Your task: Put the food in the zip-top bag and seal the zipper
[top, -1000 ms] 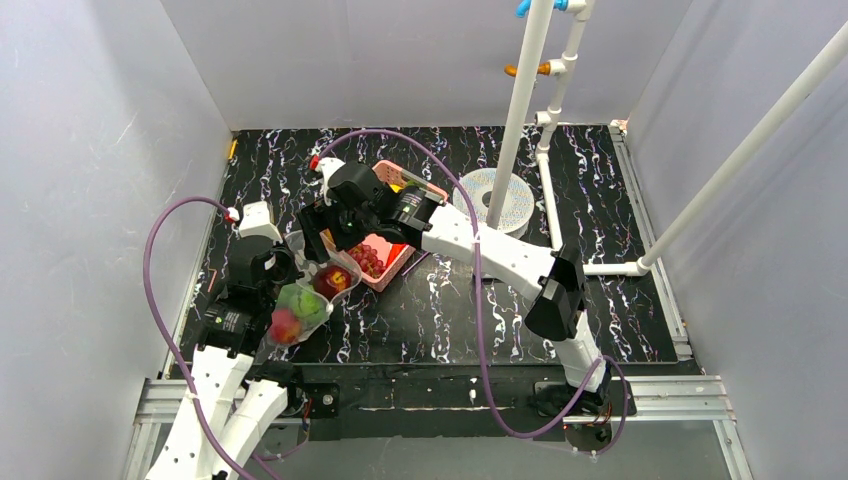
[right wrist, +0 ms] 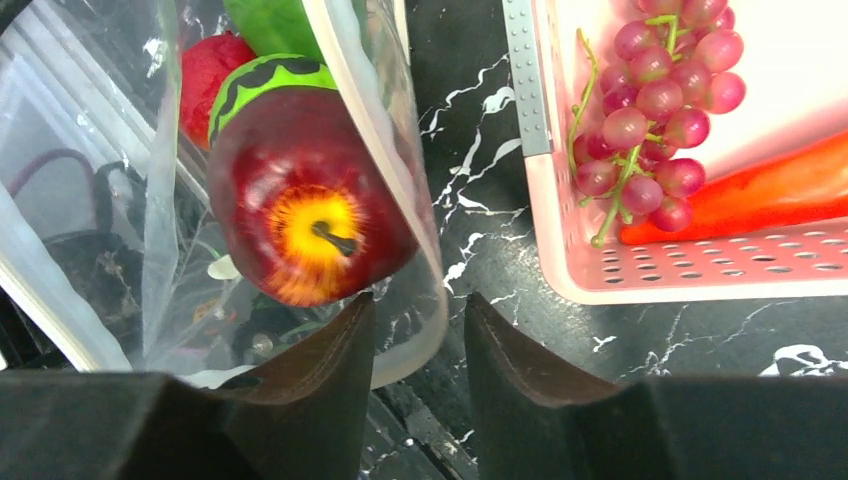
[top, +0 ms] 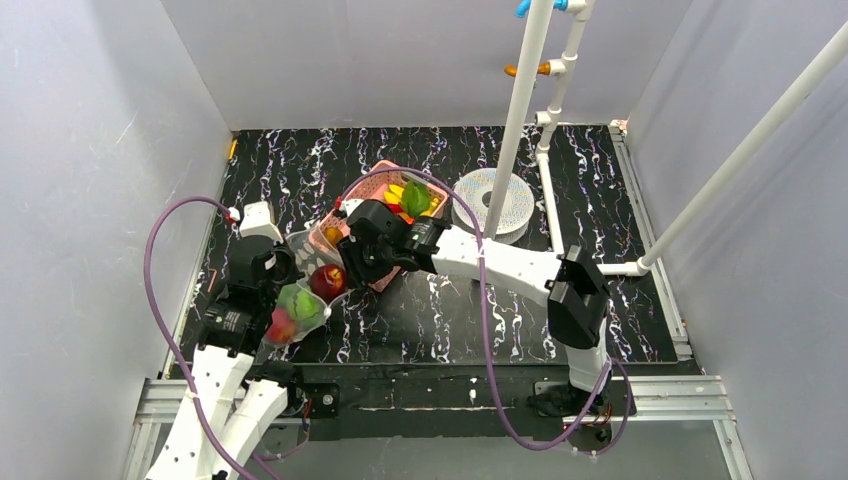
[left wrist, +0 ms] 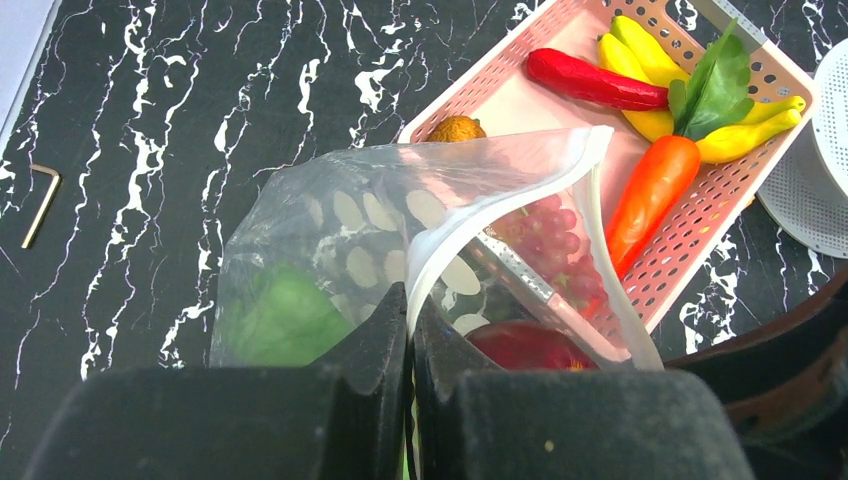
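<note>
The clear zip-top bag stands with its mouth spread, and my left gripper is shut on its white rim. Inside are a dark red apple, a green food item and a red one. Open above the bag's right side, my right gripper has the curved bag rim showing between its spread fingers, which are not closed on it. The pink basket beside the bag holds grapes and an orange carrot.
Bananas, a red pepper and a brown round item also lie in the basket. A white spool and white pipes stand to its right. The table's front middle is clear.
My right gripper has moved from the bag's far side, rightward and toward the table's front, to the bag's right edge. The left arm and bag have stayed nearly still.
</note>
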